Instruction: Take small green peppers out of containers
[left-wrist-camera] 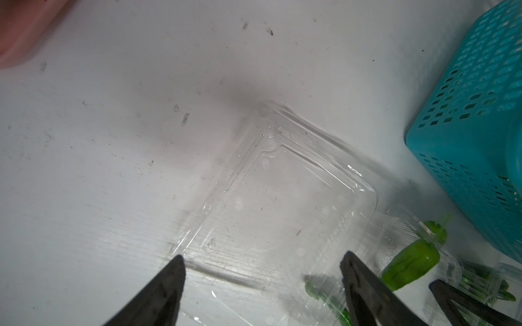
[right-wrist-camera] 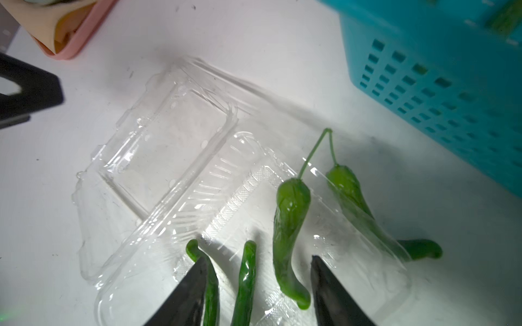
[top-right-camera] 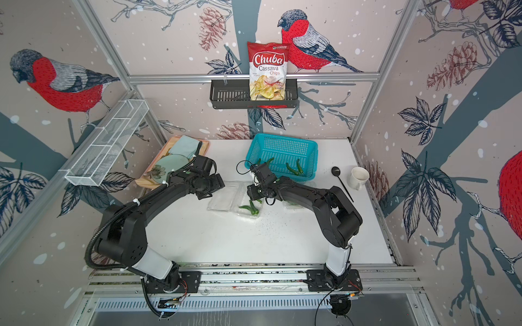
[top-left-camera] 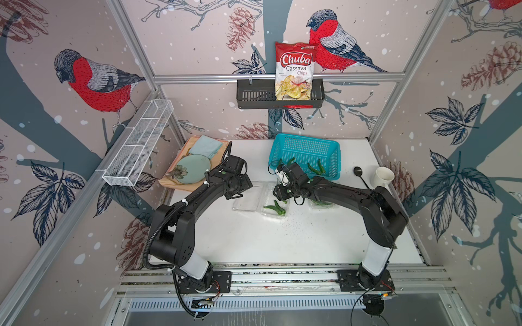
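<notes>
A clear clamshell container lies open, its lid [right-wrist-camera: 157, 146] to the left and its base [right-wrist-camera: 223, 195] holding several green peppers. One long pepper [right-wrist-camera: 291, 228] leans inside the base, with slimmer peppers [right-wrist-camera: 245, 282] nearer my fingers. Outside the far wall, another green pepper [right-wrist-camera: 353, 203] rests on the table, partly seen through the plastic. Above the base, my right gripper is open with nothing held; the peppers lie below its fingers. Over the empty lid, my left gripper stands open and empty.
Behind the container stands a teal basket [top-left-camera: 332, 145] with several peppers [top-left-camera: 320, 165] inside. A second clear container [top-left-camera: 329, 205] is partly hidden under my right arm. A ladle [top-left-camera: 357, 171], a mug [top-left-camera: 382, 176] and a pink plastic tray [top-left-camera: 187, 146] flank the area. The front table is clear.
</notes>
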